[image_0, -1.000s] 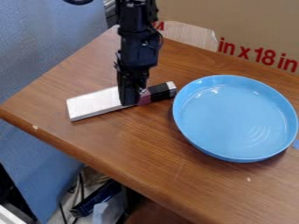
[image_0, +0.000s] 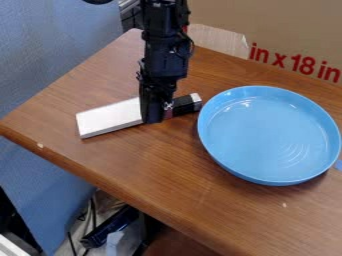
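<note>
A long white bar-like object (image_0: 110, 117) with a dark right end (image_0: 186, 103) lies on the wooden table, to the left of a blue plate (image_0: 267, 135). My black gripper (image_0: 158, 108) comes down from the top onto this object, near its darker part, with a small reddish patch beside the fingers. The gripper covers the middle of the object, and I cannot tell whether its fingers are shut on it.
The table (image_0: 174, 185) has bare wood in front and behind the object. A cardboard box (image_0: 267, 30) stands at the back right. Blue fabric and clutter lie beyond the table's left edge.
The gripper has shifted very slightly at the object, covering more of the reddish part. The object and plate look unmoved.
</note>
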